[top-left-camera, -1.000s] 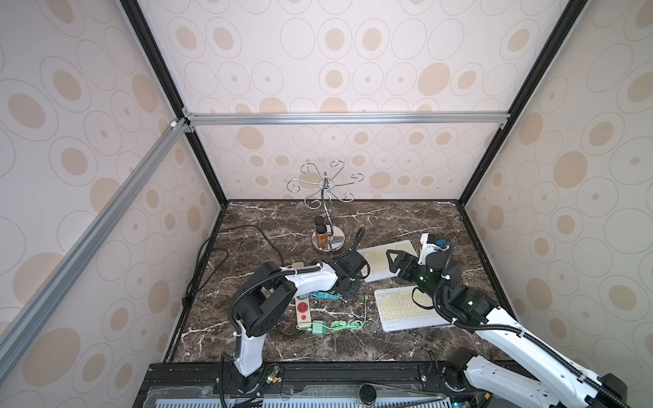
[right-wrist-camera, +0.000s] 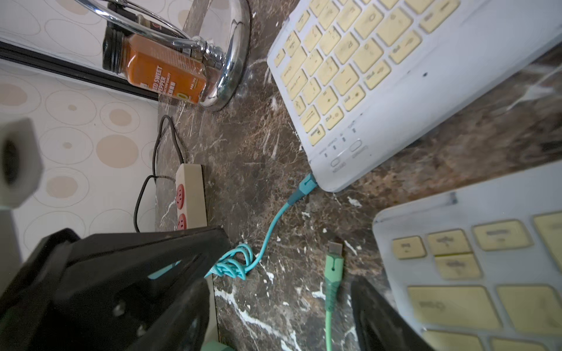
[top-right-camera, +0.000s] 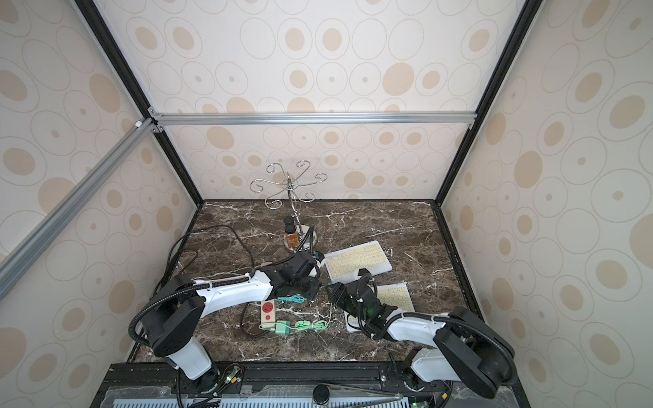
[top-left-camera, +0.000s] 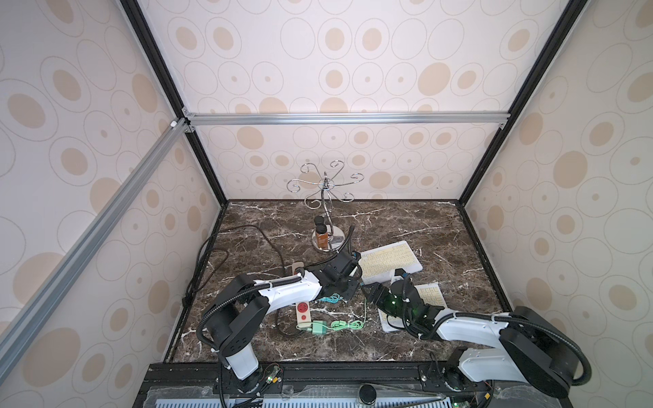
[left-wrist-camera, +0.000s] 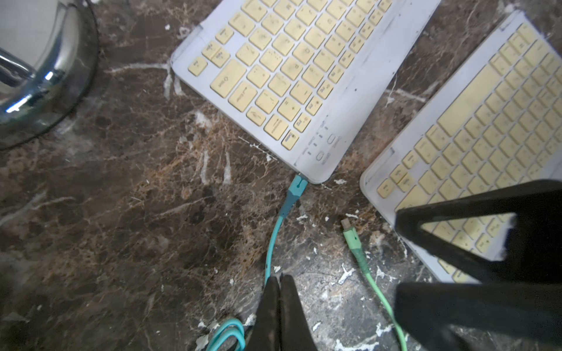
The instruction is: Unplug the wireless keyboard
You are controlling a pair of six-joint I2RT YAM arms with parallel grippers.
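Note:
Two white keyboards with cream keys lie on the marble table. The far keyboard point(left-wrist-camera: 275, 70) has a blue cable plug point(left-wrist-camera: 297, 186) at its near corner, touching its edge. Beside the near keyboard point(left-wrist-camera: 486, 134), a green cable plug point(left-wrist-camera: 351, 237) lies on the table, its metal tip bare and apart from the keyboard. My left gripper is shut, nothing showing between its fingers, over the blue cable. Open, my right gripper has its fingers either side of the green plug in its wrist view; contact cannot be told. The right gripper partly covers the near keyboard.
A power strip point(top-left-camera: 303, 314) with a green adapter point(top-left-camera: 319, 327) stands left of the keyboards. Behind is a chrome stand point(top-left-camera: 326, 197) with a spice bottle point(right-wrist-camera: 164, 70) at its base. Both grippers are close together. Table at the far right is clear.
My right gripper has moved left and toward the front, off the far keyboard to beside the near one. The left arm has shifted slightly left and its forearm has swung lower.

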